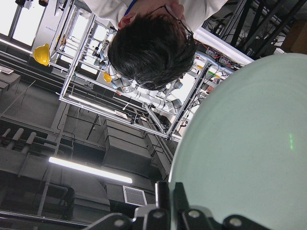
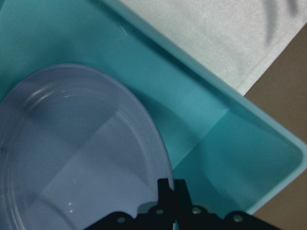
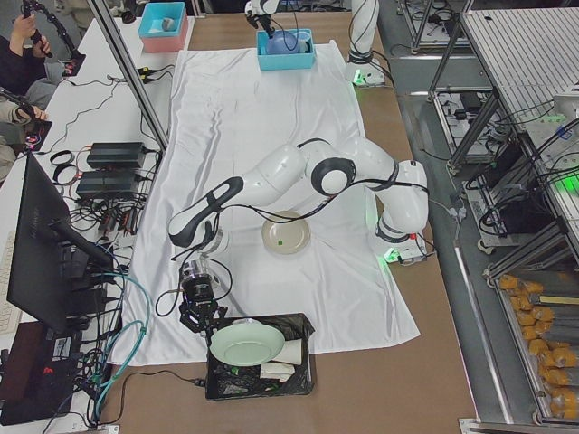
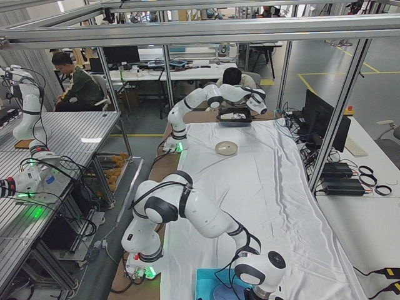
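Note:
In the camera left view my left gripper (image 3: 206, 321) holds a pale green plate (image 3: 246, 345) by its edge over a black bin (image 3: 304, 375). The plate fills the right of the left wrist view, gripped at its rim. My right gripper is at the rim of a translucent blue plate (image 2: 81, 143) in a turquoise box (image 2: 261, 143) at the far end of the table; its fingertips are together at that rim. A beige plate (image 3: 285, 231) lies on the white cloth.
The white cloth (image 3: 244, 108) is mostly clear between the turquoise box and the beige plate. White items show under the green plate in the black bin. Cables and a monitor (image 3: 41, 262) line the left side.

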